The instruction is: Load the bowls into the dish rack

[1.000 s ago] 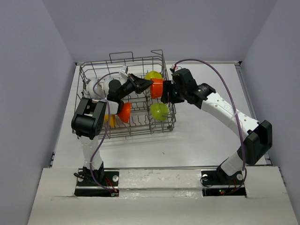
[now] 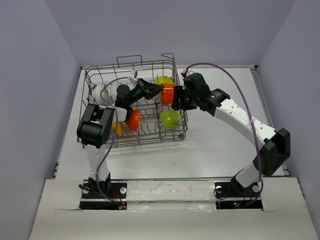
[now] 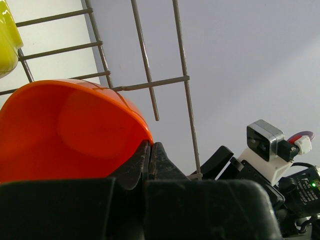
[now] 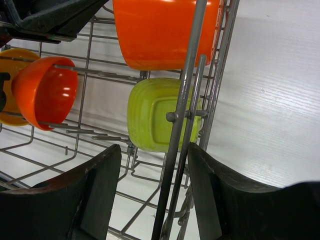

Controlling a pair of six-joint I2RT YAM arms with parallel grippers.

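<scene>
An orange bowl (image 2: 168, 94) sits on its side at the rack's right, its mouth facing left. My left gripper (image 2: 161, 88) is shut, its tips meeting at the bowl's rim (image 3: 117, 99); whether the rim is between them is hidden. My right gripper is open above the rack's right wall, with only rack wires (image 4: 176, 135) showing between its fingers. A green bowl (image 4: 155, 115) stands in front of the orange one, and a yellow-green bowl (image 2: 163, 80) behind it. The dish rack (image 2: 150, 139) holds all these bowls.
Another orange bowl (image 2: 133, 120) and a yellow bowl (image 2: 118, 129) stand at the rack's front left. White dishes (image 2: 99, 94) are at the back left, partly behind my left arm. Right of the rack, the white table (image 2: 215, 145) is clear.
</scene>
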